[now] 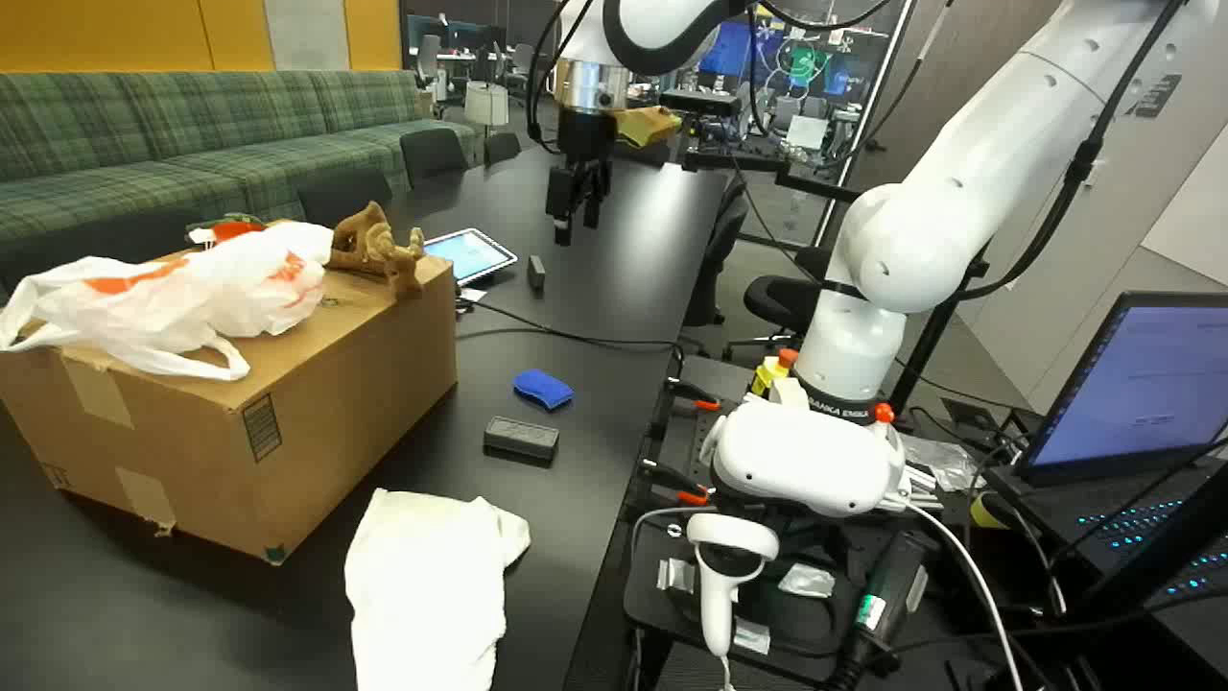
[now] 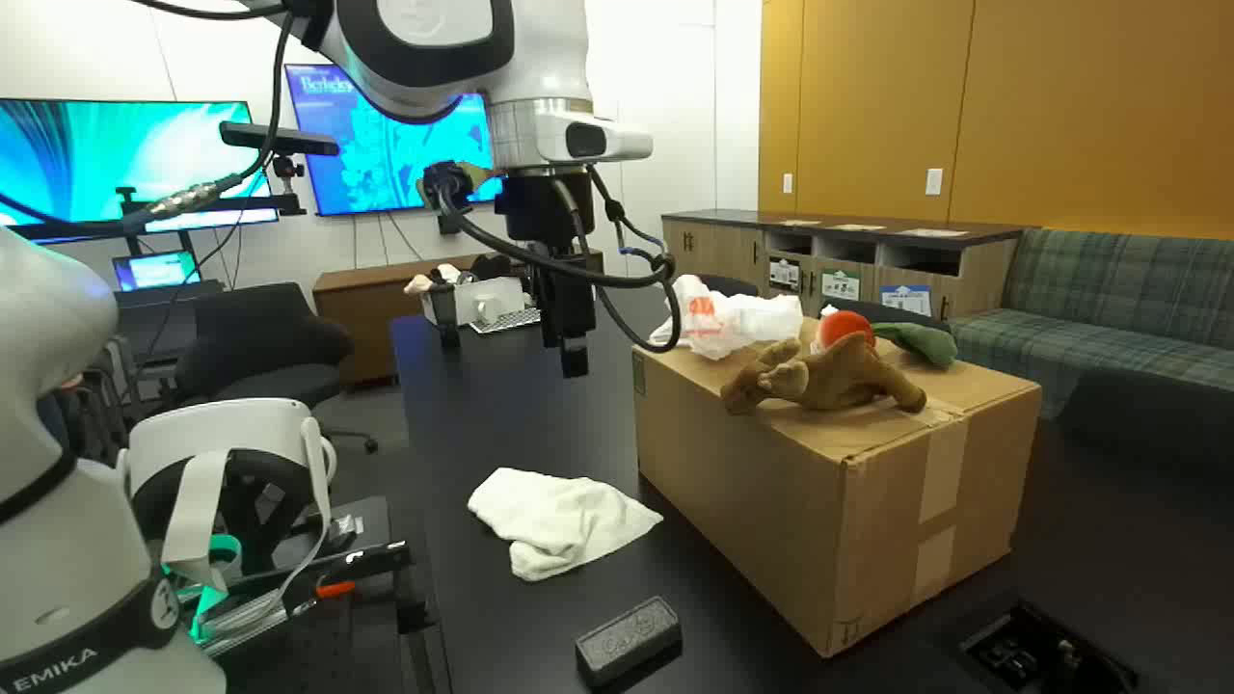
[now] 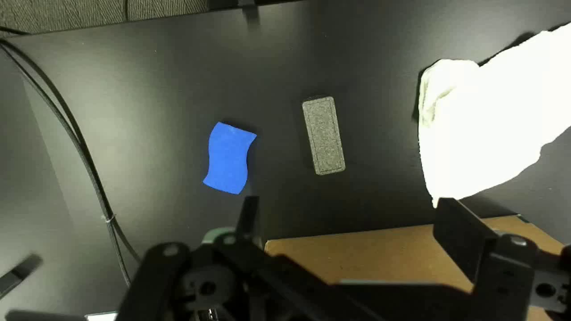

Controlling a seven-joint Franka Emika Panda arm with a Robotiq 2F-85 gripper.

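Note:
My gripper is open and empty, its two fingers wide apart in the wrist view. It hangs well above the black table, pointing down, touching nothing. Below it lie a blue sponge (image 3: pixel 229 158), a dark grey eraser block (image 3: pixel 324 135) and a crumpled white cloth (image 3: pixel 482 123), each apart from the others. In exterior view 1 the eraser block (image 1: pixel 521 440) sits between the sponge (image 1: pixel 542 390) and the cloth (image 1: pixel 432 587). Exterior view 2 has the cloth (image 2: pixel 561 520) and one eraser block (image 2: pixel 628 641); no sponge shows there.
A large cardboard box (image 1: pixel 345 403) fills one side of the table, bearing a white plastic bag (image 1: pixel 184 294) and a brown plush toy (image 1: pixel 377 248). Farther back are a tablet (image 1: pixel 469 253), a small dark block (image 1: pixel 535 272) and cables (image 1: pixel 576 336) across the tabletop.

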